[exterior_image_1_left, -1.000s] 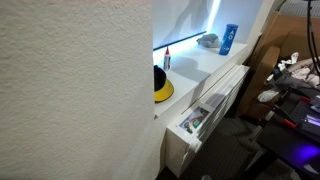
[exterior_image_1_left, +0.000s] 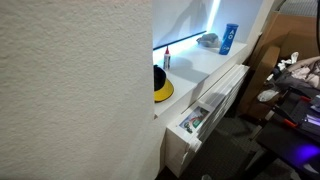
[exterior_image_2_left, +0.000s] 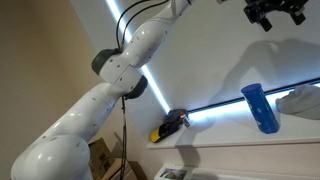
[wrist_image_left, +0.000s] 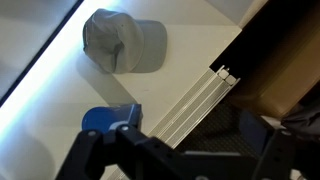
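Note:
My gripper (exterior_image_2_left: 280, 14) is open high above the white ledge, its dark fingers apart with nothing between them. Below it on the ledge stands a blue cup (exterior_image_2_left: 260, 108); the wrist view shows the same cup (wrist_image_left: 97, 120) from above, left of the fingers and partly covered by one. A grey cap (wrist_image_left: 113, 42) lies on the ledge beyond the cup. Farther along sit a black and yellow cap (exterior_image_1_left: 162, 85) and a small red-tipped bottle (exterior_image_1_left: 167, 58). Beneath the ledge a white drawer (exterior_image_1_left: 176, 135) stands open, with small items inside.
The white ledge (exterior_image_1_left: 195, 70) is bare between the bottle and the grey cap. Its front edge drops to dark floor (exterior_image_1_left: 222, 150). A dark table (exterior_image_1_left: 290, 145) stands at the right, with cluttered cloth-like items (exterior_image_1_left: 300, 70) behind it.
A dark cable at the upper right edge has shifted slightly to the right. The ledge's objects and the open drawer have not moved.

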